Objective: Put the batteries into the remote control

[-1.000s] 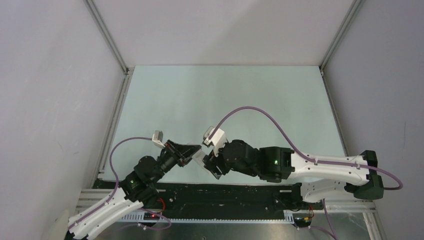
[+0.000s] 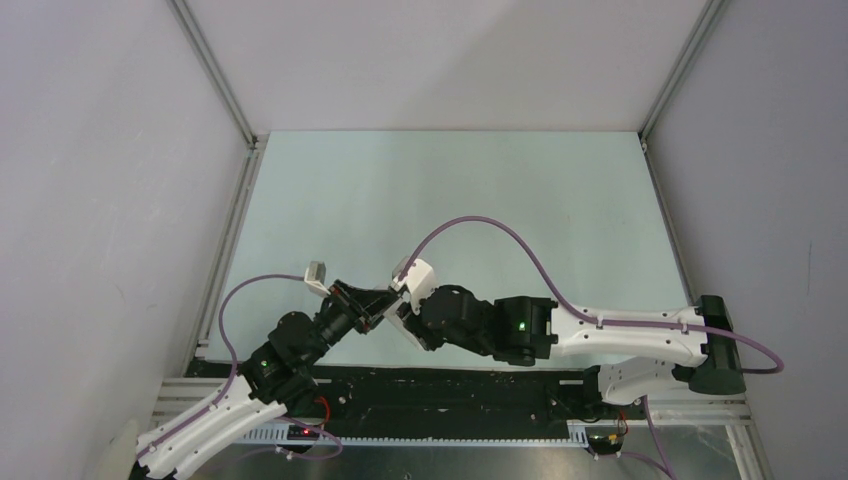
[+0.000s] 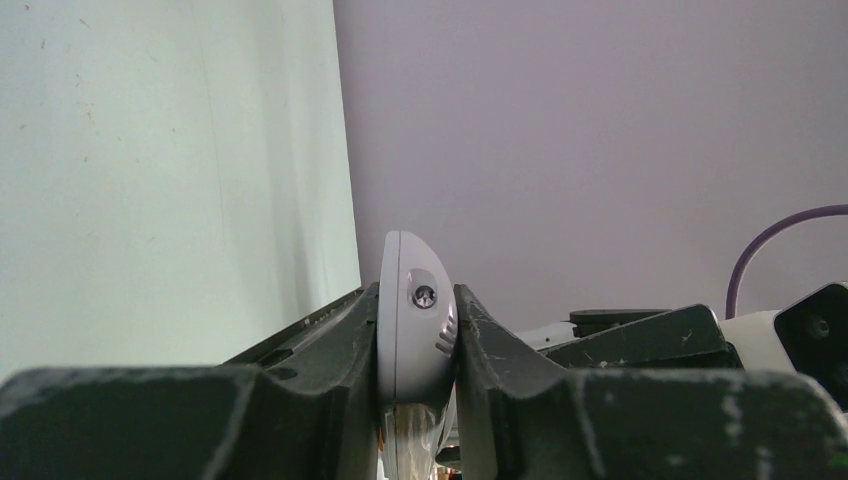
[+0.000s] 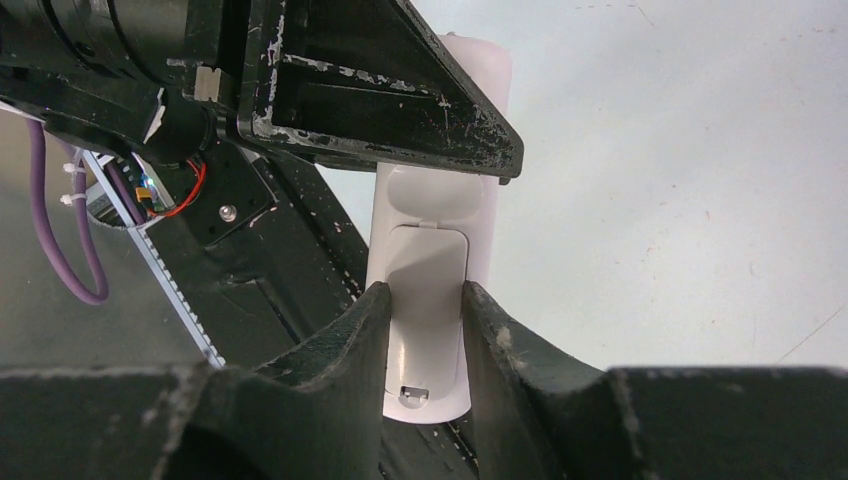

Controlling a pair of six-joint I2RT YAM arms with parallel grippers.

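A white remote control (image 4: 484,225) is held in the air by my left gripper, which is shut across its body. The left gripper's black finger (image 4: 400,120) crosses the remote's upper part in the right wrist view. On the remote's back, the battery cover (image 4: 427,275) sits in place with a small latch at its lower end. My right gripper is part open, its fingertips standing on either side of that cover; whether they touch it I cannot tell. From above, both grippers meet around the remote. No batteries show in any view.
The pale table (image 2: 470,190) is bare behind the arms. A dark strip (image 2: 450,400) runs along its front edge. Purple cables (image 2: 505,228) loop above both arms, and grey walls close off the sides.
My right arm has moved left, bringing its gripper closer to my left gripper and over the remote. The left arm and the remote look still.
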